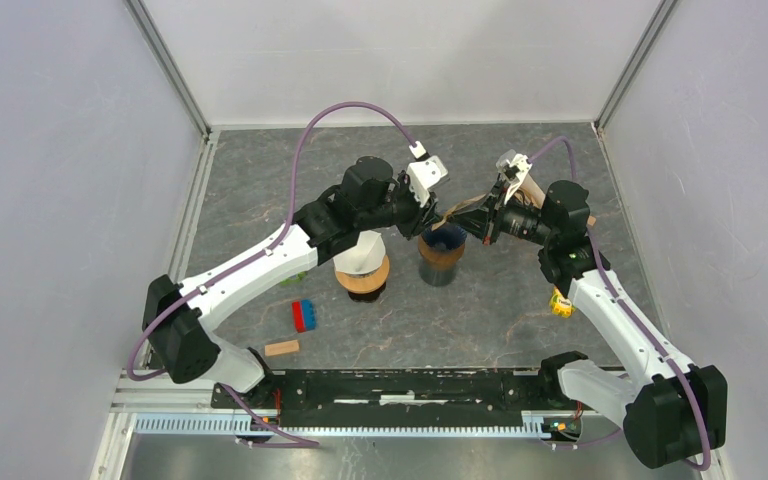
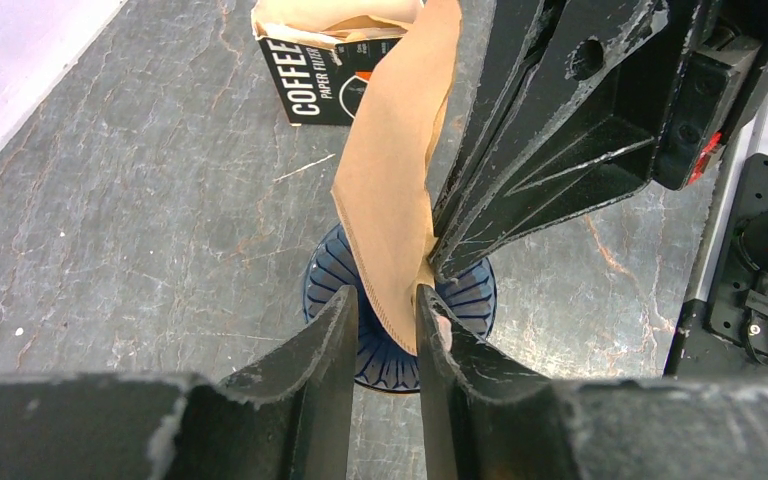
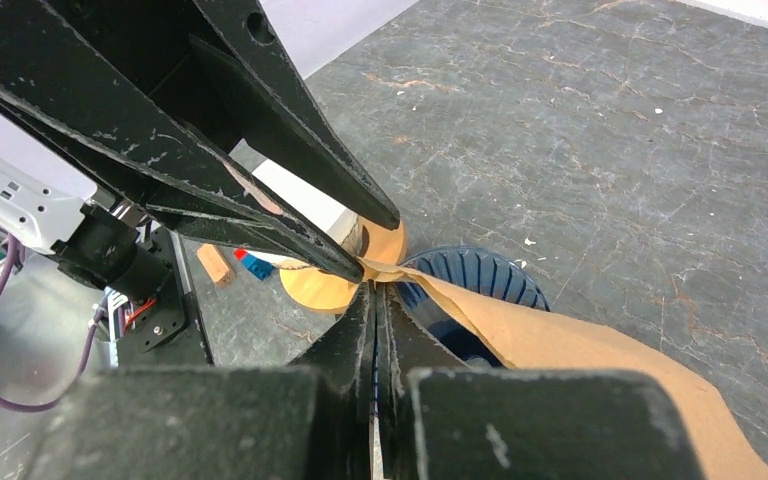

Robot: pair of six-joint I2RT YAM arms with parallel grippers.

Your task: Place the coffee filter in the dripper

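The tan paper coffee filter (image 2: 392, 170) stands on edge above the dark blue ribbed dripper (image 2: 375, 350), its lower seam reaching over the opening. My right gripper is shut on the thin paper edge at its fingertips. Coming from the left, my left gripper has its fingers apart, with the lower part of the paper in the gap between them. In the right wrist view the filter (image 3: 600, 360) stretches away to the lower right, beside the dripper (image 3: 480, 272). From the top, the dripper (image 1: 444, 238) sits in a wooden collar under both grippers.
A coffee filter box (image 2: 320, 75) stands open to the right of the dripper. Left of it is a white vessel (image 1: 362, 255) on a wooden ring. A red and blue block (image 1: 303, 315), a wooden block (image 1: 282, 348) and a yellow object (image 1: 561, 304) lie around. The front centre is clear.
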